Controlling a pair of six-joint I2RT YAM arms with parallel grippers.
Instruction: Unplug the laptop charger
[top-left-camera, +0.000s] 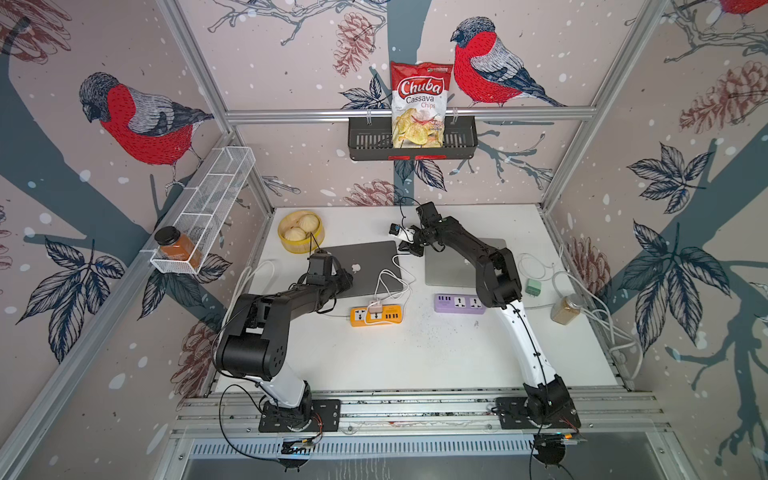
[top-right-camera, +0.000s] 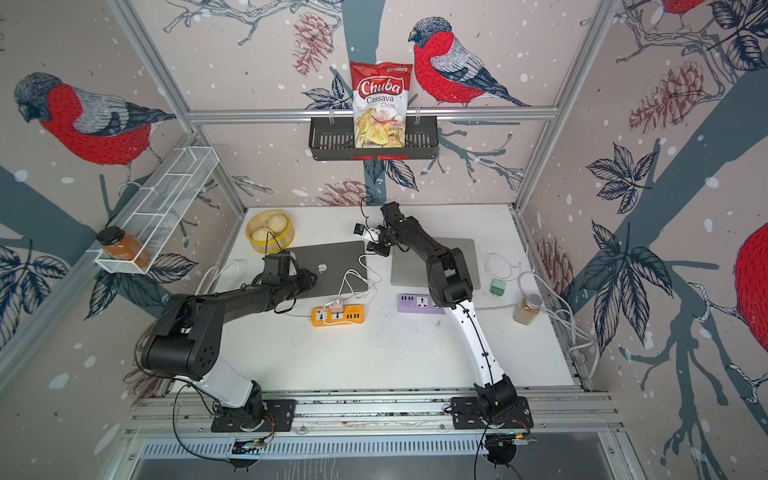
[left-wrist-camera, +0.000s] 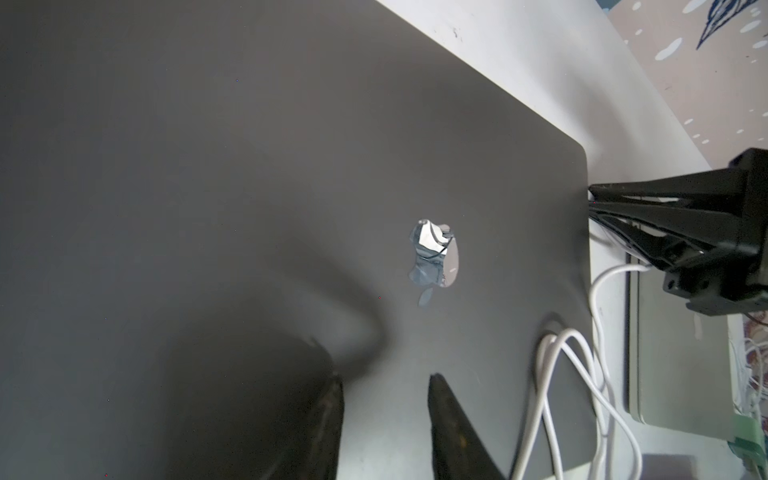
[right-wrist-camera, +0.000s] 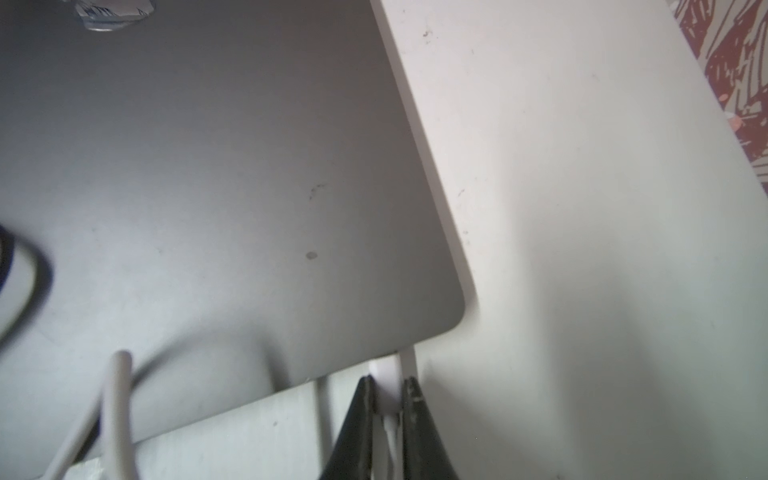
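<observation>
A dark closed laptop (top-left-camera: 369, 268) lies left of centre. At its side edge, the right gripper has its fingertips around the white cable plug (right-wrist-camera: 386, 369); whether it grips it is unclear. The white cable (left-wrist-camera: 608, 384) loops over the laptop toward an orange power strip (top-left-camera: 376, 318) with a white adapter (top-left-camera: 374, 307) on it. My left gripper hangs low over the laptop lid, open, with nothing between its fingertips.
A silver laptop (top-left-camera: 448, 268) lies right, a purple power strip (top-left-camera: 458, 303) below it. A yellow steamer of buns (top-left-camera: 285, 240) is at back left; a green block (top-left-camera: 533, 286) and jar (top-left-camera: 565, 310) sit right. The front table is clear.
</observation>
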